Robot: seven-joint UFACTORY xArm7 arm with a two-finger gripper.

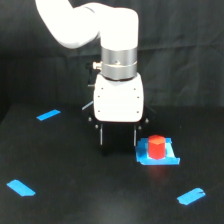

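Observation:
A white robot arm reaches down from the top, and its black two-finger gripper [118, 137] hangs at the centre, just left of a small blue tray [171, 160]. The fingers stand apart with nothing visible between them. In the tray sits a red block [156, 146].
Blue tape strips lie on the black table [100, 190]: one at the back left [49, 113], one at the front left [21, 188], one at the front right [191, 195]. The rest of the table is clear.

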